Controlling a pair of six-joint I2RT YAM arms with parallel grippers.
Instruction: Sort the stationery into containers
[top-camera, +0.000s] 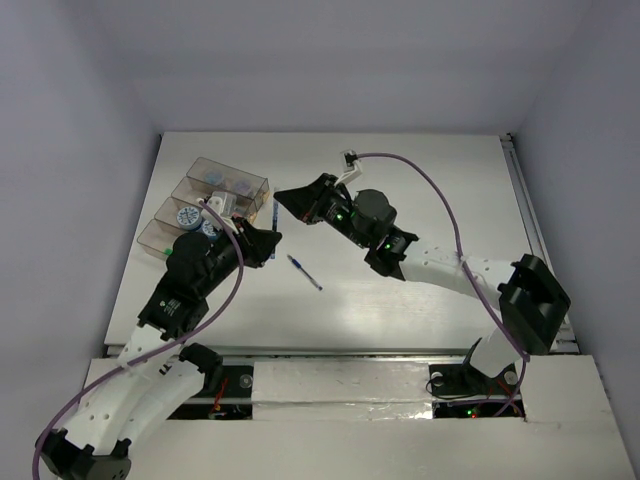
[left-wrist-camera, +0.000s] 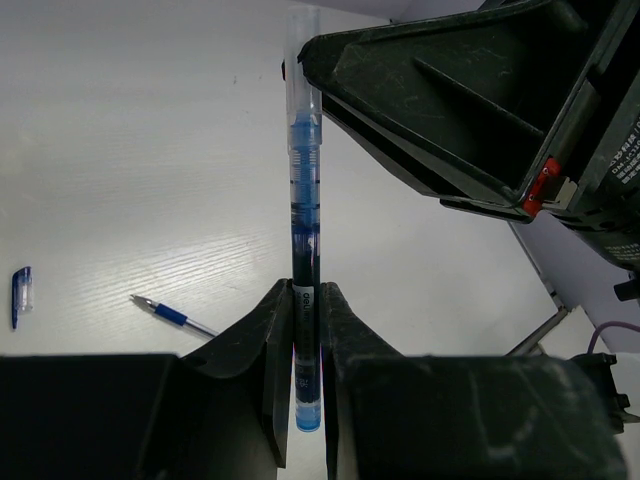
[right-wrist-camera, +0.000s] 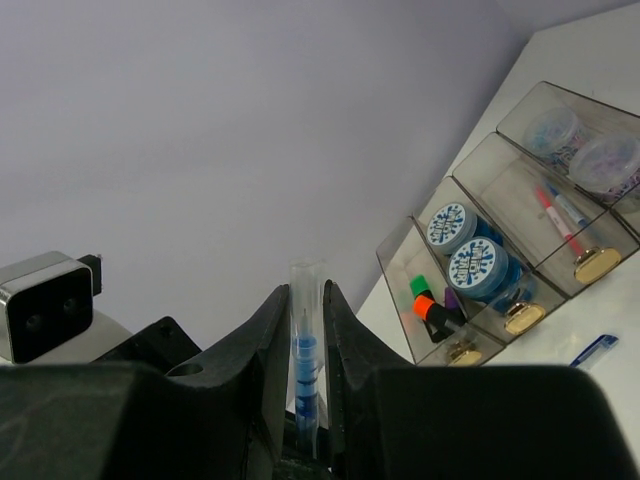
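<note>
An upright pen (left-wrist-camera: 305, 220) with blue ink and a clear cap is pinched in my left gripper, which is shut on its lower body. My right gripper has its fingers close on both sides of the cap; whether they press on it is unclear. Below, on the table, lies a blue-gripped pen (left-wrist-camera: 178, 317) with its tip bare. Off to its left rests a small blue-and-clear cap (left-wrist-camera: 22, 296). The clear organizer (top-camera: 198, 168) stands at the table's back left, partly hidden by my left arm.
In the organizer are markers (right-wrist-camera: 432, 312), blue-lidded jars (right-wrist-camera: 472, 265), a red pen (right-wrist-camera: 557, 218) and clear-lidded tubs (right-wrist-camera: 605, 162), in separate compartments. The table's right (top-camera: 450, 190) is bare apart from my right arm above.
</note>
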